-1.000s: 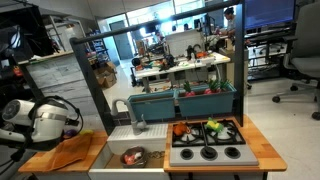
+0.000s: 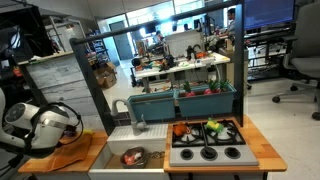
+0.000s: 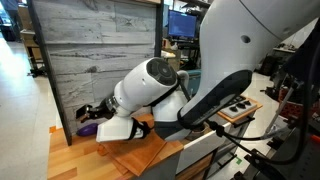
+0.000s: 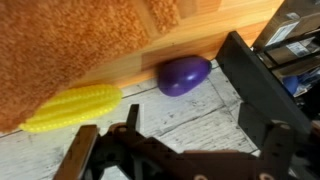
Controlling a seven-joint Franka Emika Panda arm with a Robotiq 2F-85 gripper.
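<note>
A purple eggplant-like toy (image 4: pixel 183 75) lies on wood close to the pale wall board, just beyond the fingertips in the wrist view. Left of it is a yellow corn-like toy (image 4: pixel 72 107), beside an orange-brown cloth (image 4: pixel 80 45). My gripper is open, its dark fingers wide apart and nothing between them. In exterior view 2 the purple toy (image 3: pixel 88 130) shows at the foot of the board, near the gripper, which the arm partly hides. The cloth (image 3: pixel 140 152) lies under the arm there.
The pale board (image 3: pixel 95 60) stands upright behind the toys, with a dark post beside it. A sink (image 2: pixel 140 135) holding a metal pot (image 2: pixel 133 157), then a stove (image 2: pixel 212 145) with toy food, lie right of the cloth. A blue rack (image 2: pixel 180 107) stands behind.
In exterior view 1 the white arm has shifted slightly left and lower over the cloth. The sink and stove items look unmoved.
</note>
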